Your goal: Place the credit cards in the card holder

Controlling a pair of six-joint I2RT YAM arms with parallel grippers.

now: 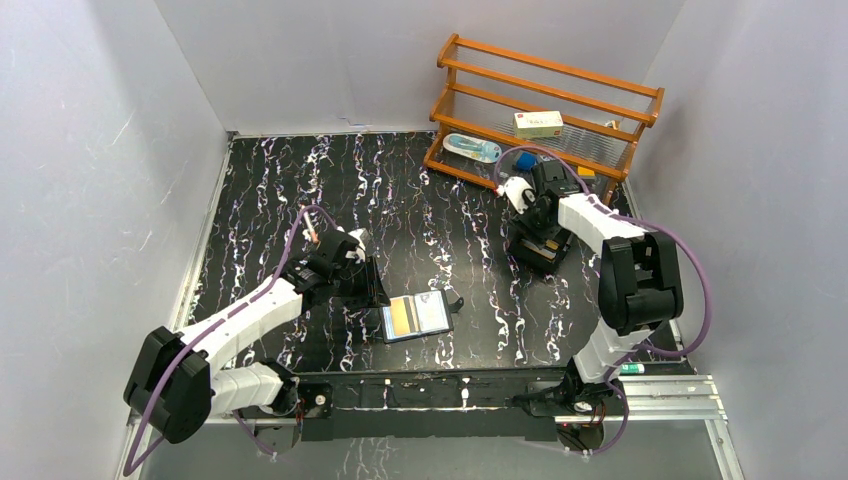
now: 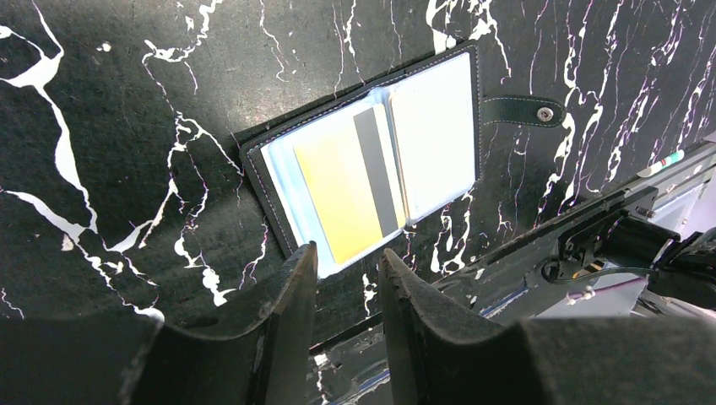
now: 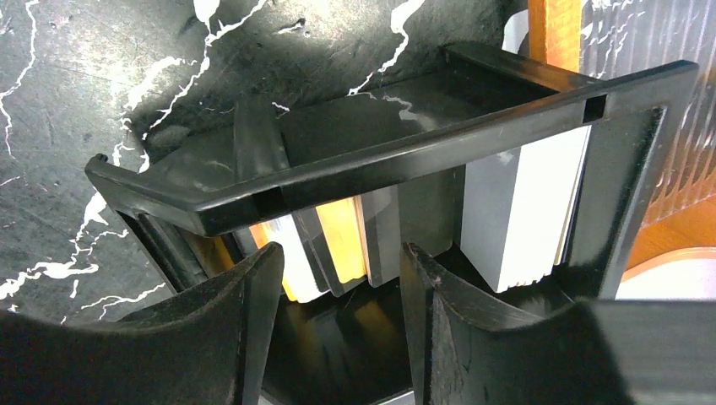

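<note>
An open card holder (image 1: 430, 312) lies flat at the front middle; in the left wrist view it shows a yellow card (image 2: 338, 190) with a dark stripe and pale sleeves. My left gripper hangs over its left side, open, nothing between its fingers. At the right, a black organiser box (image 1: 535, 258) holds upright white, yellow and grey cards (image 3: 340, 236) in its compartments. My right gripper is open just above the cards, with none visibly gripped.
A wooden rack (image 1: 550, 72) with a carton and other items stands behind the organiser at the back right. The left and back middle of the marble table are clear.
</note>
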